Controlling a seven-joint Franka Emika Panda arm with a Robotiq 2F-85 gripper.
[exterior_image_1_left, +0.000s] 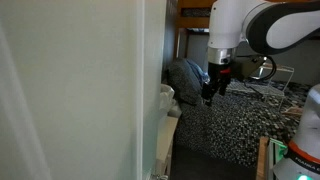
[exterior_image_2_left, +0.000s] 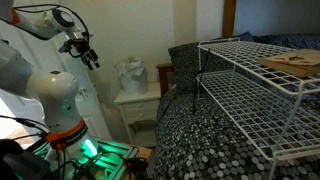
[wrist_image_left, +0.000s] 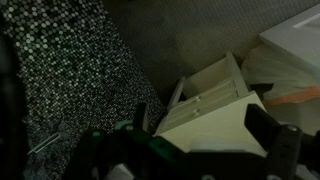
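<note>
High above the floor, my gripper (exterior_image_1_left: 212, 92) hangs from the white arm. In the wrist view its dark fingers (wrist_image_left: 262, 126) stand wide apart at the lower edge, with no object held between them. Below and beyond them is a white chest of drawers (wrist_image_left: 228, 126); its drawers are shut. The second exterior view has the chest (exterior_image_2_left: 142, 109) against the wall, well away from the gripper (exterior_image_2_left: 88, 58). A white bin (exterior_image_2_left: 131, 80) sits on its top.
A bed with a dark dotted cover (exterior_image_2_left: 198, 130) lies beside the chest. At the right stands a white wire rack (exterior_image_2_left: 245, 95) with a brown cardboard piece (exterior_image_2_left: 291, 64) on top. A large pale panel (exterior_image_1_left: 80, 90) blocks the left of the first exterior view.
</note>
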